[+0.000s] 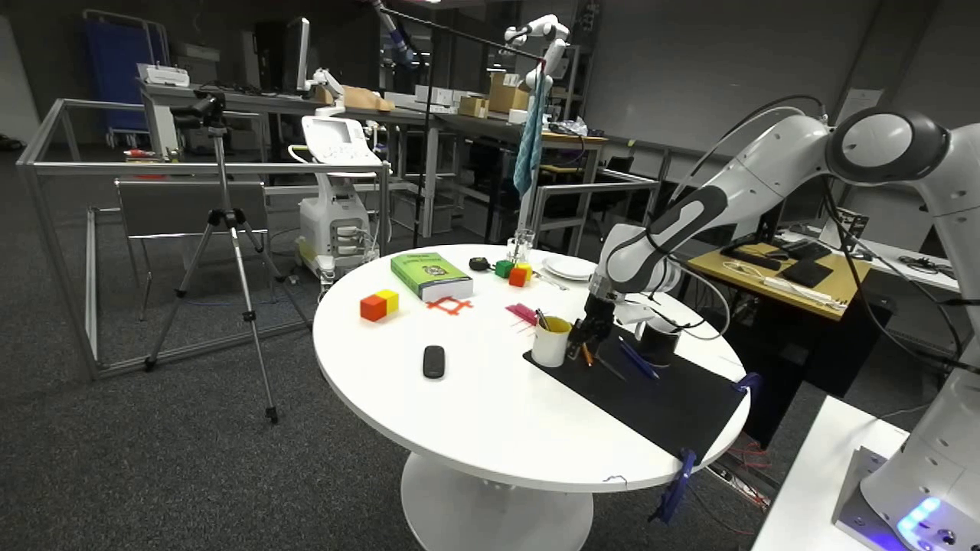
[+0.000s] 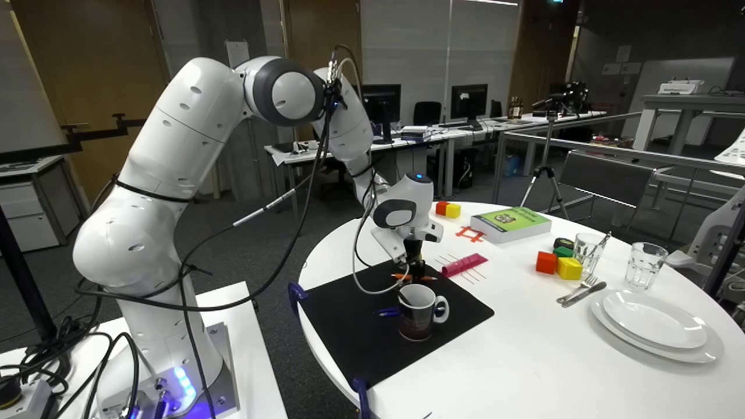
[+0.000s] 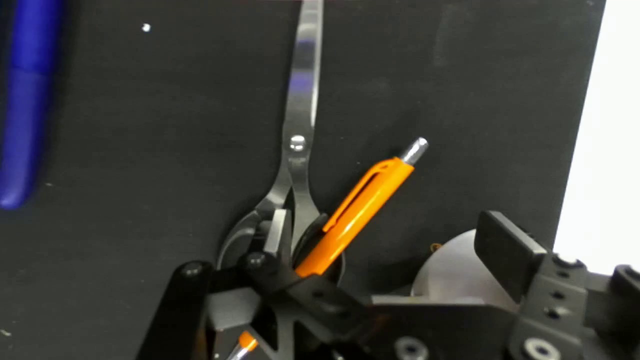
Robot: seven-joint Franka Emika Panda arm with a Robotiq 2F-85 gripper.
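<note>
My gripper is open, low over the black mat, its fingers spread wide. In the wrist view the scissors [image 3: 298, 129] lie flat, blades away from me, with their handle loops partly hidden under the left finger. An orange pen [image 3: 360, 210] slants across the handle and passes beneath the gripper; its other end shows at the bottom. A pale rounded surface [image 3: 456, 270] appears beside the right finger, probably the white cup. In exterior view 1 this white cup [image 1: 549, 345], yellow inside and holding a pen, stands at the mat's edge close to my gripper.
On the mat [image 2: 349, 328] are a blue pen [image 1: 638, 357] and a dark mug [image 2: 417, 314] with something in it. A black mouse [image 1: 433, 362], green book [image 1: 432, 275], colored blocks and plates [image 2: 656, 321] stand elsewhere. The white table's front is mostly clear.
</note>
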